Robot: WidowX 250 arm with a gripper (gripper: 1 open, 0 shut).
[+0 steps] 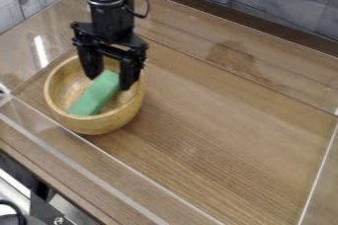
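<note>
A yellow bowl (pixel 93 120) sits at the left of the table, holding a green oblong object (pixel 95 96) that lies slanted inside it. My dark gripper (pixel 110 69) hangs over the back of the bowl, its two fingers apart on either side, near the upper end of the green object. Whether the fingers touch it is unclear.
The wooden table is clear across the middle and right. A white edge runs along the top right and right side. A dark round shape shows at the bottom left corner.
</note>
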